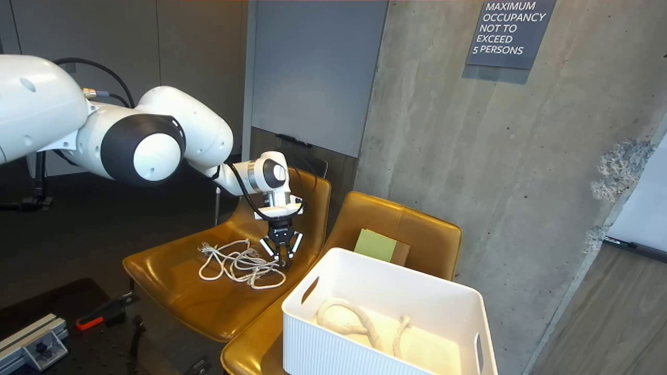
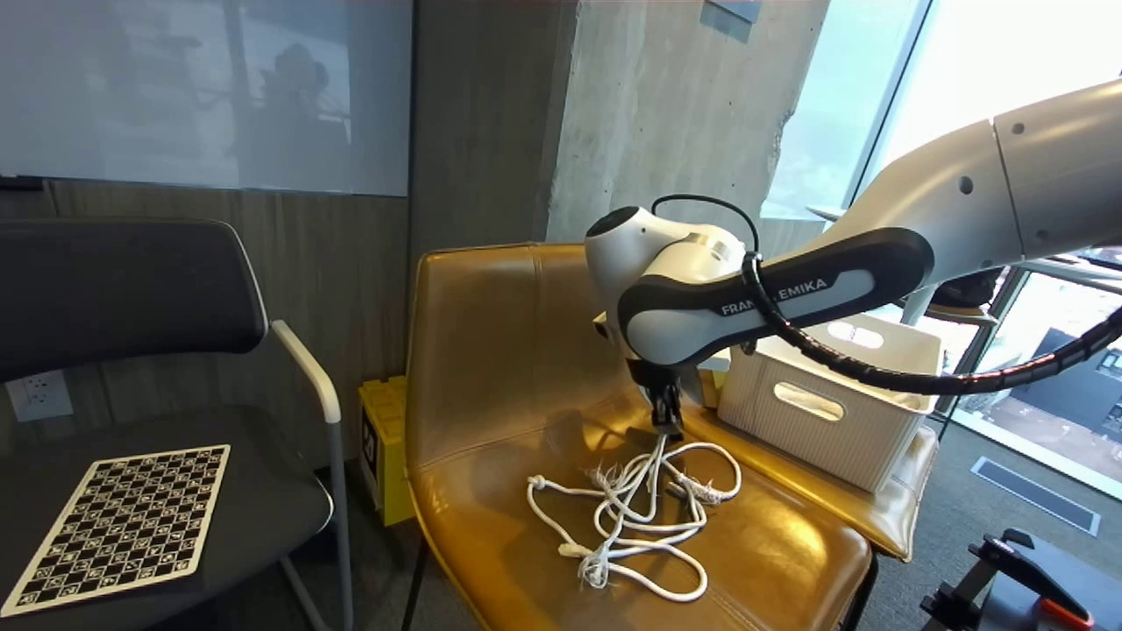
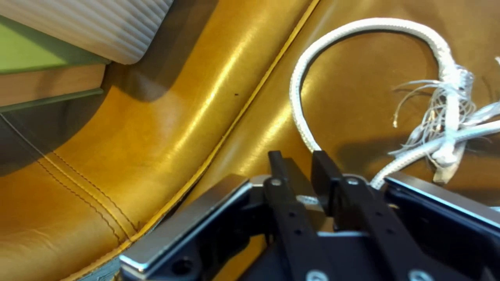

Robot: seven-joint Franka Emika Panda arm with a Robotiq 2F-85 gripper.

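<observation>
A tangle of white rope [image 1: 257, 271] with knotted, frayed ends lies on the seat of a tan leather chair [image 1: 181, 281]. My gripper [image 1: 284, 261] points down at the rope's edge near the chair back. In the wrist view its fingers [image 3: 277, 171] stand partly apart, and a piece of the white rope [image 3: 296, 93] runs down into the space between and below them. No firm hold on it shows. From the other side, the arm's wrist hides much of the gripper [image 2: 668, 426] above the rope [image 2: 596, 568].
A white ribbed bin [image 1: 356, 350] stands on the adjoining tan chair, with pale rope-like pieces [image 1: 369, 325] inside. Behind it rests a green book [image 1: 375, 245]. A grey chair holding a checkered board [image 2: 126, 526] stands off to the side.
</observation>
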